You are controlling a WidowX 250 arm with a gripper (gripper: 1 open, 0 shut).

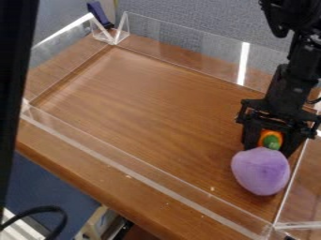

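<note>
A black robot gripper [271, 131] reaches down at the right side of the wooden tray, its fingers around a small orange object with a green part [269, 139]. A purple rounded object [260, 172] sits just below and in front of it, touching or very close. Whether the fingers are closed on the orange piece cannot be told.
Clear plastic walls [150, 185] edge the wooden surface [126, 103]; the right wall is close beside the gripper and purple object. The left and middle of the surface are clear.
</note>
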